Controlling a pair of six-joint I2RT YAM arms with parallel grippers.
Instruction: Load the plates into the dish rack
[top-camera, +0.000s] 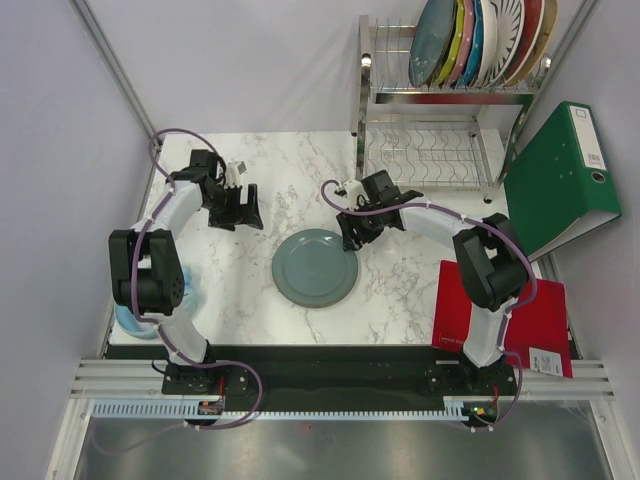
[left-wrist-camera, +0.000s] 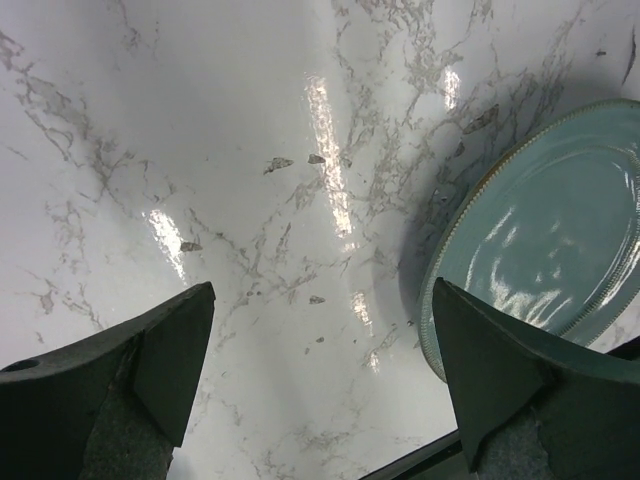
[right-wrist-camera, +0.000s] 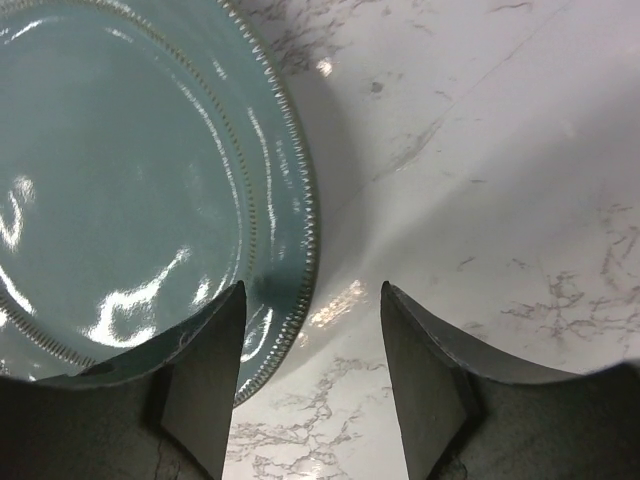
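Observation:
A grey-green plate (top-camera: 315, 268) lies flat on the marble table, near the middle of the top view. At its upper right edge is my right gripper (top-camera: 354, 238). In the right wrist view the plate's rim (right-wrist-camera: 306, 190) runs between the parted fingers of my right gripper; the left finger (right-wrist-camera: 212, 350) is over the plate, the other over bare table. My left gripper (top-camera: 236, 207) stands open to the upper left of the plate, empty. The dish rack (top-camera: 430, 97) at the back right holds several upright plates on its upper tier; wires of the lower tier look empty.
A green binder (top-camera: 565, 185) stands right of the rack, and a red folder (top-camera: 500, 315) lies at the front right. Pale blue bowls (top-camera: 190, 290) sit at the front left, partly behind my left arm. Table left of the plate is clear.

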